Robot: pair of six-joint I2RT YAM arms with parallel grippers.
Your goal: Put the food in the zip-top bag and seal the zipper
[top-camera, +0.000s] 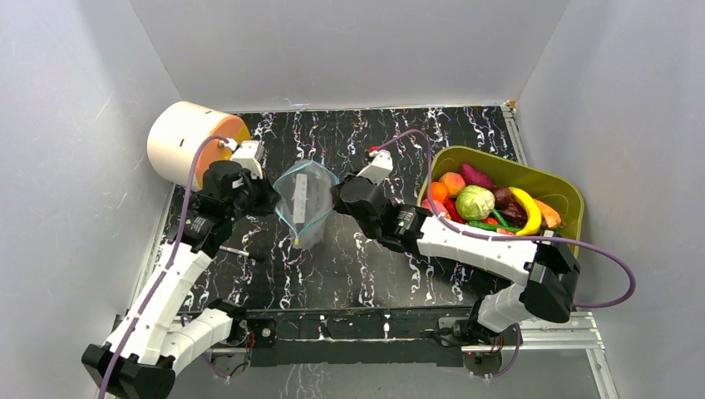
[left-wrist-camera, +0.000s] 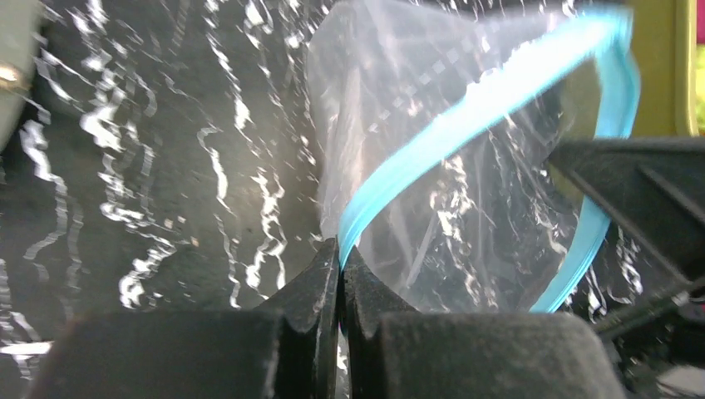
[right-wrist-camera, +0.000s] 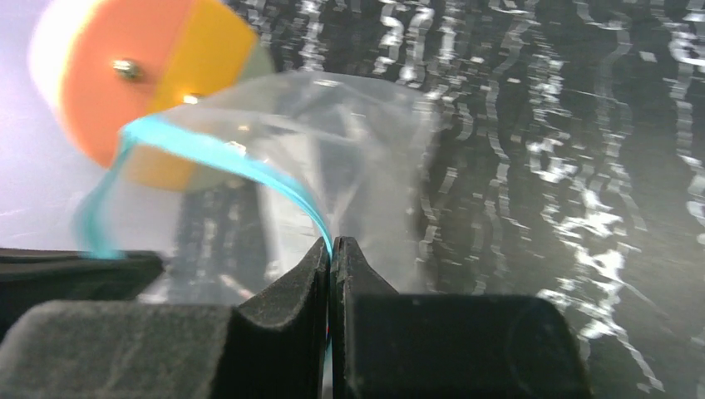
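Note:
A clear zip top bag (top-camera: 313, 198) with a blue rim hangs between my two grippers, its mouth spread wide and facing up. No food shows inside it. On the left side of the mouth, my left gripper is shut on the blue rim. My right gripper pinches the opposite side of that rim, shut on it as well. The food, with a cabbage (top-camera: 475, 203), a banana (top-camera: 527, 211) and an orange (top-camera: 438, 192) among it, lies in the olive bin (top-camera: 555, 179) on the right.
A large peach-coloured cylinder (top-camera: 187, 141) stands at the back left behind my left arm. A pen-like marker (top-camera: 239, 252) lies on the black marbled table (top-camera: 366, 278). The table's front middle is clear.

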